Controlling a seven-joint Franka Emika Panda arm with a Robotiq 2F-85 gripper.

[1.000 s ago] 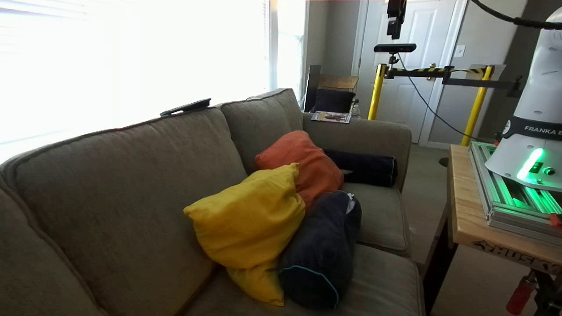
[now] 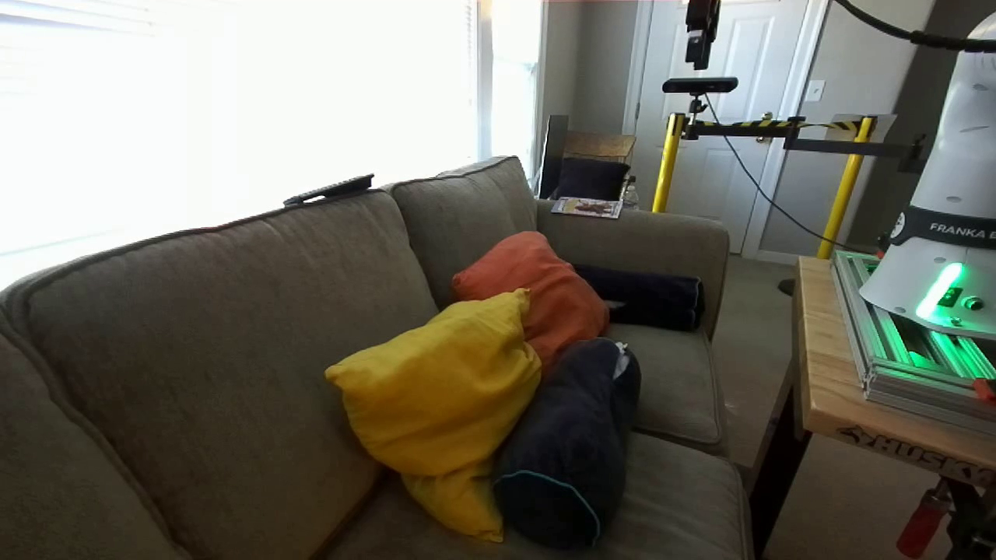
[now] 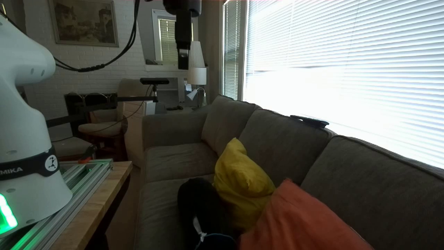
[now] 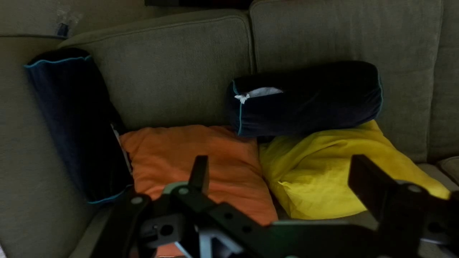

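Note:
High above the sofa my gripper stands open, its fingers wide apart and nothing between them. Below it, in the wrist view, lie an orange pillow (image 4: 202,150) on the left and a yellow pillow (image 4: 327,172) on the right. One dark blue bolster (image 4: 307,101) rests on the seat against the yellow pillow, a white patch showing near its end. Another dark bolster (image 4: 77,120) lies along the sofa's arm. Exterior view 1 shows the yellow pillow (image 2: 439,383) leaning on the backrest, overlapping the orange pillow (image 2: 537,289). Only the gripper's lower tip shows at the top of exterior view 1, but more of the gripper shows in exterior view 2.
A black remote-like object (image 2: 329,190) lies on top of the backrest. A magazine (image 2: 586,207) and a clear bottle (image 2: 630,194) are at the far sofa arm. The wooden bench (image 2: 840,392) carries the robot base. Empty seat stretches beyond the pillows in exterior view 2.

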